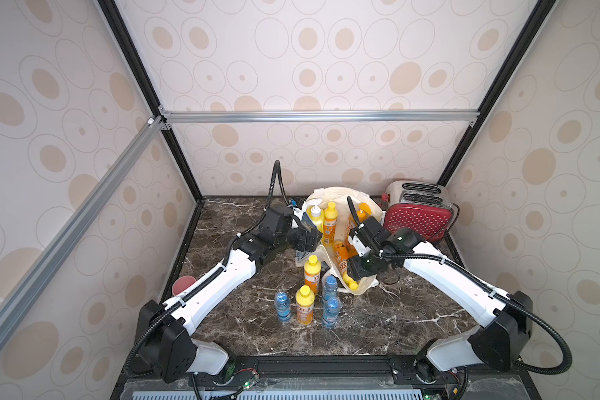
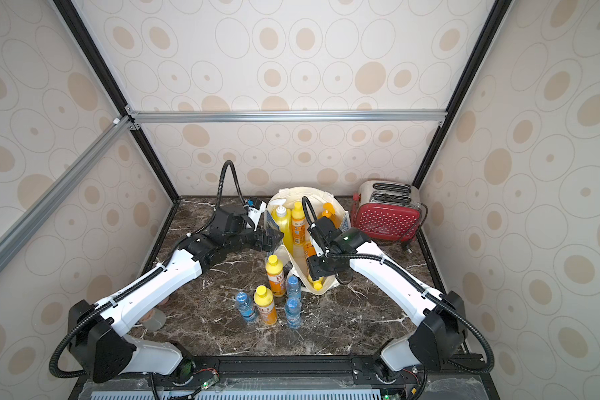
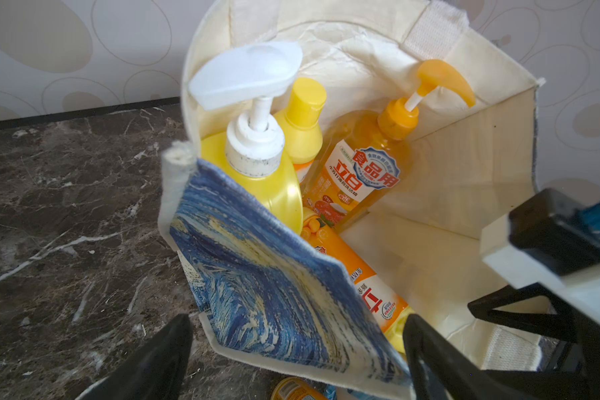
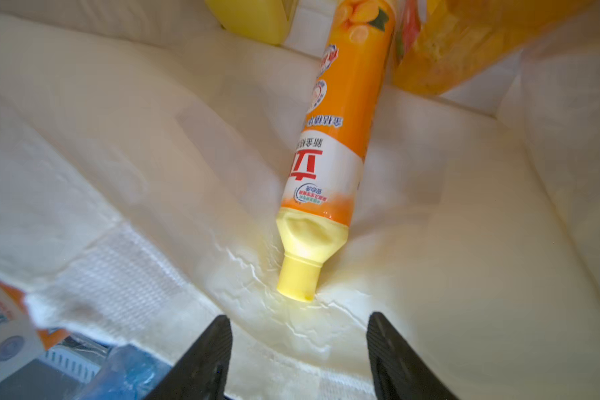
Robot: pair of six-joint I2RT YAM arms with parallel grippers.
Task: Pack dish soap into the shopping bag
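Note:
The cream shopping bag (image 1: 374, 205), its side printed blue (image 3: 246, 266), stands open between my arms. Several dish soap bottles are inside: a yellow one with a white pump (image 3: 260, 166), an amber one with an orange pump (image 3: 360, 166), a yellow-capped one (image 3: 303, 116) and an orange bottle (image 4: 333, 133) lying tilted, its pale yellow cap toward my right gripper. My left gripper is open, with the printed side between its spread fingers, not clamped. Over the bag's front part, my right gripper stands open, its fingers apart and clear of the orange bottle's cap.
In front of the bag stand two yellow-capped orange bottles (image 1: 304, 306) and several small blue water bottles (image 1: 282, 306). A red toaster (image 1: 416, 216) sits close on the bag's right. At the far left is a pink cup (image 1: 183, 285). The right front counter area is clear, and a see-through cup stands at the left front.

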